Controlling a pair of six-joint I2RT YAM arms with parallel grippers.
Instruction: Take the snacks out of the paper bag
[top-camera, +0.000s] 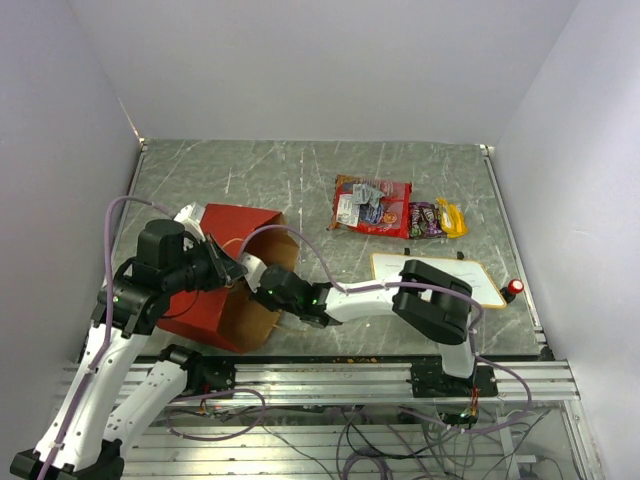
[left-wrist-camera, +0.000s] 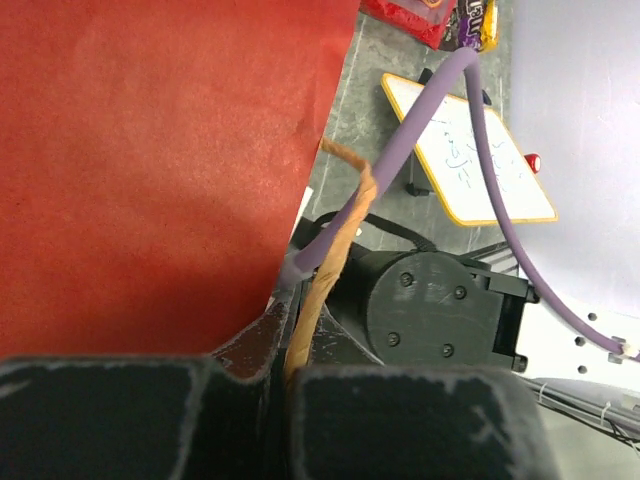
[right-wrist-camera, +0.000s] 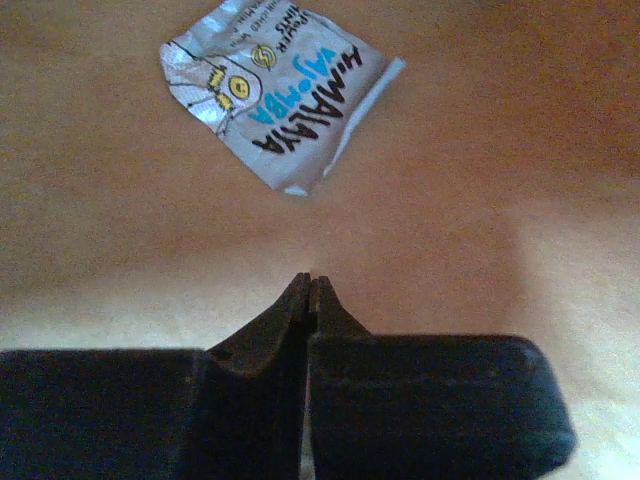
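Observation:
The red paper bag (top-camera: 210, 320) lies on its side at the left of the table, its brown inside facing right. My left gripper is shut on the bag's twisted paper handle (left-wrist-camera: 332, 270) at the bag's upper side. My right arm reaches into the bag's mouth. In the right wrist view my right gripper is shut with nothing between its fingertips, just short of a white Himalaya snack packet (right-wrist-camera: 275, 90) lying on the brown paper. The right gripper's tips are hidden in the top view.
Snack packs lie at the back right: a red bag (top-camera: 350, 210), a purple pack (top-camera: 423, 221) and a yellow pack (top-camera: 450, 220). A whiteboard (top-camera: 460, 280) and a red-capped object (top-camera: 513, 288) are at the front right. The back of the table has free room.

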